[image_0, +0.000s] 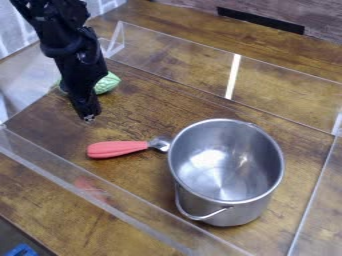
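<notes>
My black gripper (83, 108) hangs at the upper left over the wooden surface, pointing down, shut with nothing visible between its fingers. A pale green object (104, 83) lies just behind it, partly hidden by it. Below and a little right of the gripper lies a spoon-like utensil with a red handle (118, 149) and a metal end. A steel pot (225, 171) stands upright at the lower right, just right of the utensil.
Clear plastic walls border the wooden work area (174, 105), with a white strip (234, 76) toward the back right. Bare wood lies between the gripper and the pot. A blue object (19, 250) shows at the bottom left corner.
</notes>
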